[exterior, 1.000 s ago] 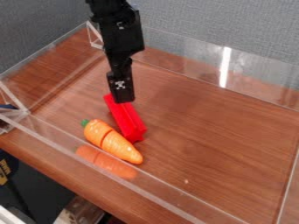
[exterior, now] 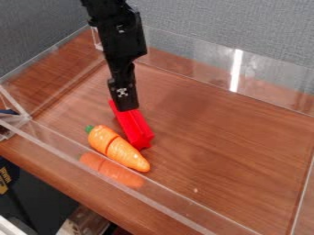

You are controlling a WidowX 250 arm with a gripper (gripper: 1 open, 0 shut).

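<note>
My black gripper (exterior: pixel 123 95) reaches down from the top of the camera view, its tip just over the upper end of a red elongated block (exterior: pixel 135 129) lying on the wooden surface. Whether the fingers are apart or together, or touch the block, I cannot tell. An orange toy carrot (exterior: pixel 120 150) with a green top lies beside the block, toward the front left.
Clear plastic walls (exterior: pixel 236 67) border the wooden surface (exterior: pixel 227 156), with a reflection of the carrot in the front one. The right and middle of the surface are clear. A dark area with some objects lies outside at the lower left.
My gripper has shifted very slightly to the left over the last second. The block and carrot have stayed in place.
</note>
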